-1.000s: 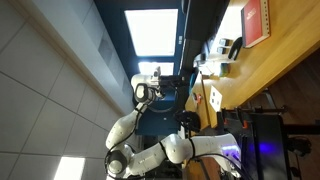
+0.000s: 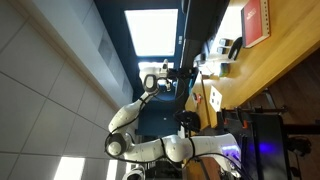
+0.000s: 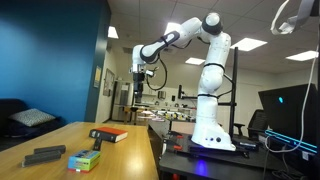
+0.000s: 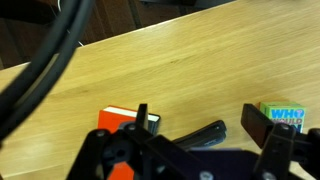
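Note:
My gripper stands open above the wooden table, with nothing between its fingers. In the wrist view, a red book (image 4: 113, 121) lies at lower left, partly covered by the left finger. A dark elongated object (image 4: 203, 136) lies below the gap between the fingers. At right, beyond the right finger, sits a small colourful box (image 4: 284, 112) with "WHO" lettering. From exterior view 2, the gripper (image 3: 137, 98) hangs well above the tabletop, with the red book (image 3: 115, 131), the colourful box (image 3: 83, 160) and a dark elongated object (image 3: 43, 156) lying below.
Much of the wooden table (image 3: 135, 155) is bare. A thick black cable (image 4: 42, 60) crosses the wrist view's left side. A black stand (image 3: 215, 160) carries the arm beside the table, and a monitor (image 3: 285, 112) stands farther right.
The arm has shifted slightly in exterior view 1, its lower bend moving upward in the picture and the gripper end a little to the right. The objects on the table look unmoved.

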